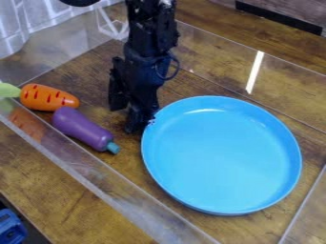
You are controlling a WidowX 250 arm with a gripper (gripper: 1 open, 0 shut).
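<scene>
The black robot arm (151,43) reaches down from the top centre to its gripper (135,111), low over the dark wooden floor between the toys and the plate. An orange toy carrot (49,98) with a green top lies at the left. A purple toy eggplant (79,128) lies below and left of the gripper. A large blue plate (219,154) sits at the lower right. The fingertips are dark and hard to make out, so their opening is unclear.
A clear plastic wall runs along the left and lower left edge. A small blue object (8,229) lies at the bottom left corner. The floor behind the plate at the upper right is clear.
</scene>
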